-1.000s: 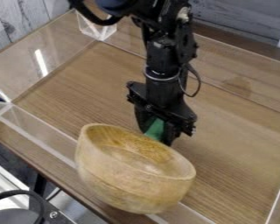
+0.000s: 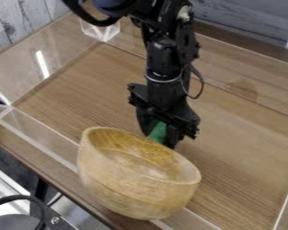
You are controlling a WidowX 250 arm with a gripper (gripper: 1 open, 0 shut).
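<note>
My black gripper (image 2: 161,121) points straight down just behind a large wooden bowl (image 2: 134,184) near the table's front edge. It is shut on a green object (image 2: 158,134), mostly hidden by the gripper and the bowl's rim, so its shape and whether it touches the table cannot be told.
The wooden table (image 2: 237,148) is clear to the left and right of the gripper. A clear container (image 2: 98,27) stands at the back left. Clear strips cross the table's left part, and dark equipment with cables sits at the bottom left.
My gripper and the green object have shifted very slightly; the bowl stays in place.
</note>
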